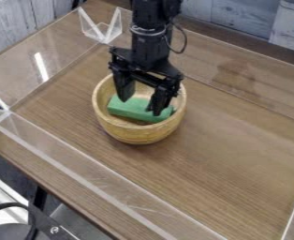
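My black gripper (143,82) hangs down over a round wooden bowl (139,134), its fingers open and reaching inside the rim, around the back of a green block (135,109) that lies in the bowl. Whether the fingers touch the block cannot be told from this view. The gripper hides the back part of the bowl.
A clear V-shaped piece (98,29) stands at the upper left. The wooden table (225,159) is bare to the right and in front. White objects sit at the top right corner (287,23) and lower left corner (12,225).
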